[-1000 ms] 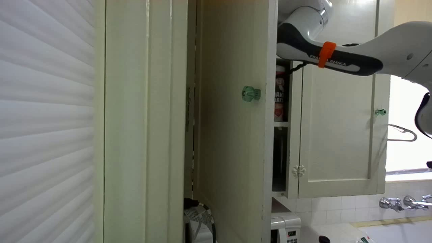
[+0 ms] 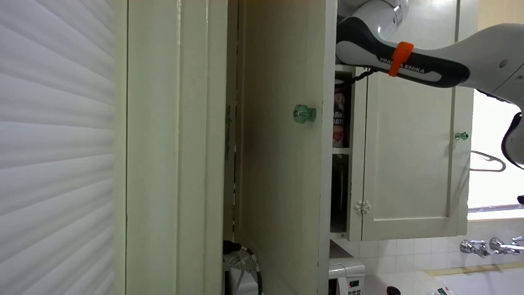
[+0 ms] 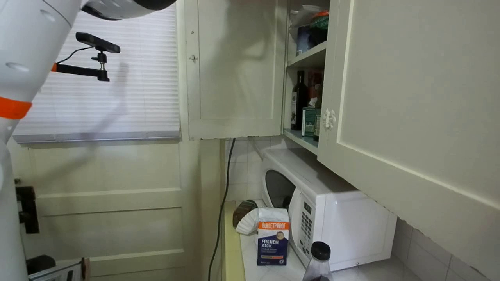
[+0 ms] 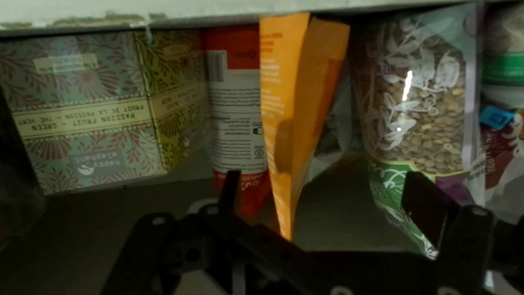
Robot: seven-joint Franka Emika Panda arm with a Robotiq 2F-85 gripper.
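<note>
In the wrist view my gripper is open, its dark fingers (image 4: 426, 201) wide apart. Between and beyond them stands a narrow orange packet (image 4: 299, 78); I see no grip on it. To its right is a clear bag of lentils (image 4: 417, 113), partly covered by the right finger. A red and white packet (image 4: 238, 108) is just left of the orange one. Further left sits a patterned tea box (image 4: 88, 108). Printing on the box appears upside down in this view. The gripper itself is hidden in both exterior views.
A cabinet door (image 2: 280, 162) stands open beside the shelves, with a green knob (image 2: 304, 113). Below the cupboard, a microwave (image 3: 337, 210) is on the counter, with a coffee bag (image 3: 273, 239) and a black-capped bottle (image 3: 321, 253) in front.
In exterior view 1 the arm has shifted slightly up and to the right. Door, shelves and counter items look unmoved.
</note>
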